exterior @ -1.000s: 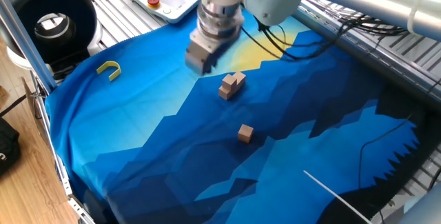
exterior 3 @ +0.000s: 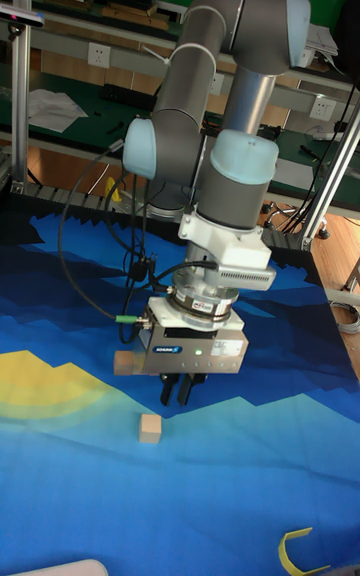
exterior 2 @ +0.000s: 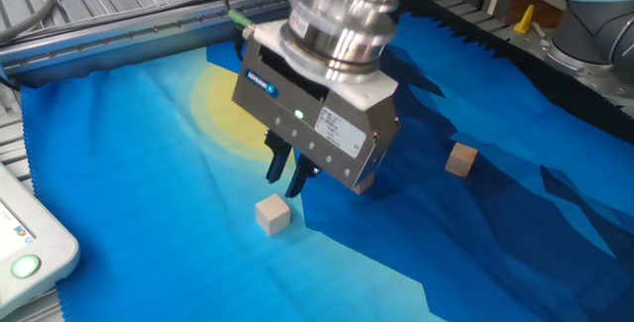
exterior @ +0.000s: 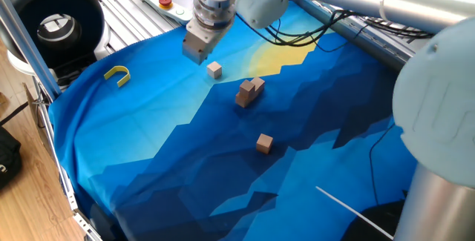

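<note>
In exterior view 2 my gripper (exterior 2: 282,187) hangs above the cloth with its black fingers parted and nothing between them. A pale wooden cube (exterior 2: 272,215) lies just beyond the fingertips, apart from them. The same cube (exterior 3: 150,428) shows in exterior view 3, in front of the gripper (exterior 3: 175,403) and a little to its left. Exterior view 1 has a small cluster of wooden cubes (exterior: 249,93), one raised on another, and a separate cube (exterior: 264,144). The gripper body mostly hides the cluster in exterior view 2; the fingers are hidden in exterior view 1.
A yellow curved piece (exterior: 117,75) lies near the cloth's left edge. A teach pendant (exterior 2: 30,253) with buttons stands beside the cloth. Cables (exterior: 312,41) hang along the arm. A thin white rod (exterior: 355,212) lies low right. Much of the blue cloth is bare.
In exterior view 1 the gripper has moved left and slightly up. The pale cube, hidden behind it a second ago, now shows clear. The cubes seen throughout have stayed put.
</note>
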